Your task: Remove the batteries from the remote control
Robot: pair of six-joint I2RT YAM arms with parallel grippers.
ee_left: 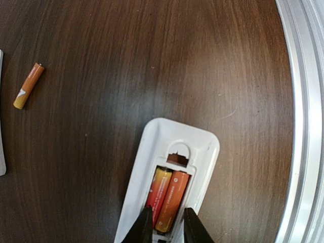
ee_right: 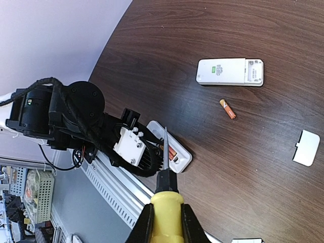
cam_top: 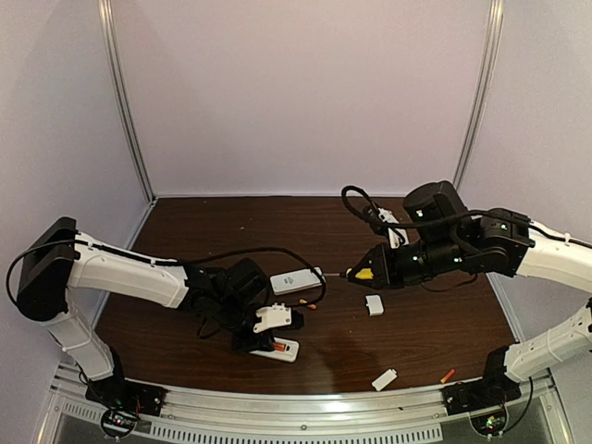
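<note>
A white remote control (ee_left: 142,169) lies on the table at the front left, its battery compartment uncovered, with an orange battery (ee_left: 172,201) and a red-and-yellow battery (ee_left: 158,194) side by side inside. Low over this remote is my left gripper, one fingertip at each side of the compartment; whether they grip anything cannot be made out. My right gripper is shut on the yellow handle of a screwdriver (ee_right: 167,200), its thin shaft pointing away, held above the table. A second white remote (ee_right: 223,71) lies farther back.
Near the second remote is a loose battery (ee_right: 228,109). White covers lie on the right, one in mid-table (cam_top: 374,305) and one near the front edge (cam_top: 384,379), with another battery (cam_top: 448,376) beyond it. The table's back is clear.
</note>
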